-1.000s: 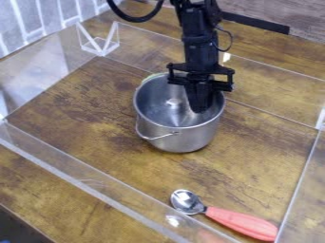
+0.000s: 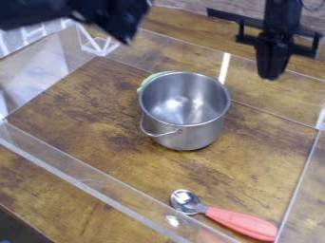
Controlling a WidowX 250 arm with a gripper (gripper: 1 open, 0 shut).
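My gripper (image 2: 272, 65), black and blurred, is up at the top right, above the wooden board and to the right of a steel pot (image 2: 184, 112). It looks shut, with nothing visible between its fingers. The pot has a wire handle and stands empty on the board, with a pale green object (image 2: 148, 81) partly hidden behind its rim. A metal spoon with a red handle (image 2: 241, 222) lies at the bottom right.
Clear plastic edges (image 2: 105, 181) run along the front, left and right. A dark blurred shape crosses the upper left. The wooden board (image 2: 76, 114) is bare left of the pot.
My gripper has risen out of the pot and moved right to the upper right. The pot has moved slightly right, and the spoon looks unmoved.
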